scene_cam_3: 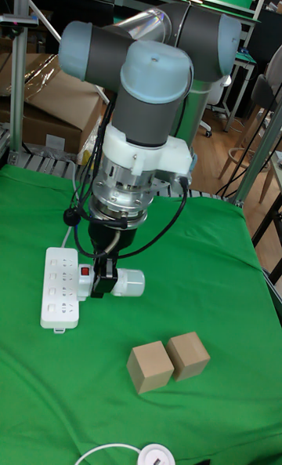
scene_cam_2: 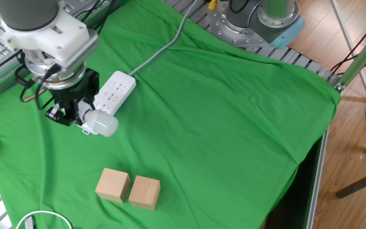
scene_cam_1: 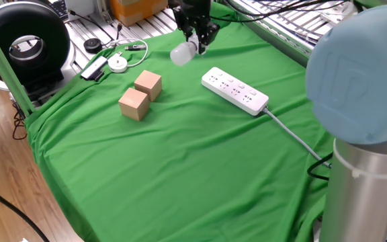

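My gripper (scene_cam_3: 103, 281) is shut on a white bulb-shaped lamp (scene_cam_3: 130, 282). A white part with a red switch (scene_cam_3: 85, 271) shows on the other side of the fingers in exterior view 3. In exterior view 1 the gripper (scene_cam_1: 197, 33) hangs at the top, above the far part of the cloth, the lamp's rounded end (scene_cam_1: 181, 54) pointing down-left. A white power strip (scene_cam_1: 236, 91) lies on the green cloth, apart from the lamp in that view. Exterior view 2 has the lamp (scene_cam_2: 101, 123) overlapping one end of the strip (scene_cam_2: 115, 93); the height between them cannot be judged.
Two wooden blocks, one (scene_cam_1: 134, 105) close beside the other (scene_cam_1: 149, 84), sit on the green cloth (scene_cam_1: 180, 175). A white round charger (scene_cam_1: 117, 64) with its cable lies at the cloth's edge. The strip's grey cord (scene_cam_1: 296, 136) runs toward the arm base. Much of the cloth is bare.
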